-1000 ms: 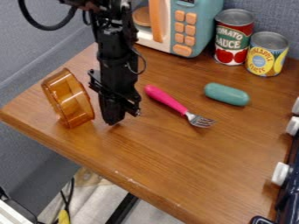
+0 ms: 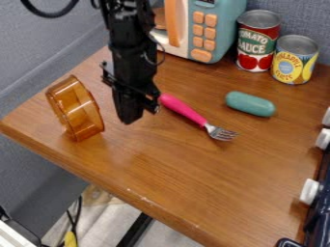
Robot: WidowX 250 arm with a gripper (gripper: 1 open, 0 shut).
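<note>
The black robot gripper (image 2: 133, 104) hangs over the left part of the wooden table, just right of an orange-amber round dish (image 2: 75, 108) that stands tilted on its side at the table's left edge. A pink-handled fork (image 2: 200, 120) lies to the right of the gripper. The fingers are dark and small, so whether they are open or shut is unclear.
Behind stand a toy microwave (image 2: 196, 34), a red-labelled can (image 2: 257, 43) and a yellow-labelled can (image 2: 292, 66). A green cylinder (image 2: 250, 103) lies at the right. A dark appliance (image 2: 317, 207) lines the right edge. The front middle is clear.
The gripper has risen and moved slightly back, away from the table surface. The dish, fork and other objects appear unchanged.
</note>
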